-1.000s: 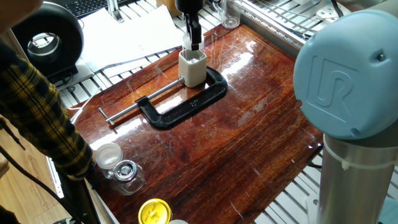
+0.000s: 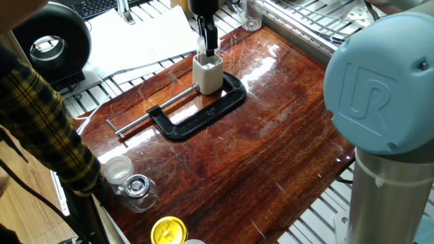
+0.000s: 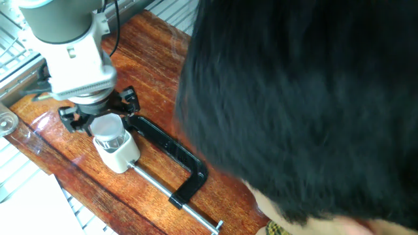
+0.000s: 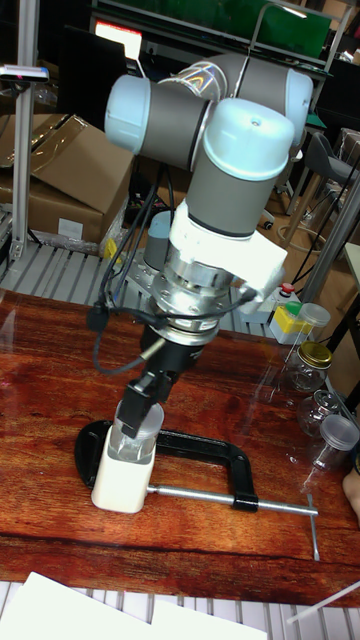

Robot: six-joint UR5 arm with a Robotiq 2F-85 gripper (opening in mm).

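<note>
A clear jar with a frosted lid (image 3: 108, 126) stands upright in a cream, square-sided holder (image 2: 208, 76). A black C-clamp (image 2: 207, 120) lies flat on the table, the end of its steel screw (image 3: 157, 183) against the holder's side. My gripper (image 3: 103, 116) points down over the jar. Its black fingers (image 3: 131, 99) stand apart, one on each side of the lid; whether their pads touch it cannot be made out. In exterior view 3 a finger (image 4: 134, 413) hides part of the jar (image 4: 151, 425).
Several jars stand at the table's edge near a person's sleeve (image 2: 41, 115), including a lidded jar (image 2: 140, 188) and one with a yellow lid (image 2: 168, 231). Another jar (image 2: 251, 16) is at the far corner. The wooden table's (image 2: 285, 142) middle is clear. A head blocks much of exterior view 2.
My gripper, the holder and the clamp have shifted together slightly to the left in exterior view 1. The jars at the edge have not moved.
</note>
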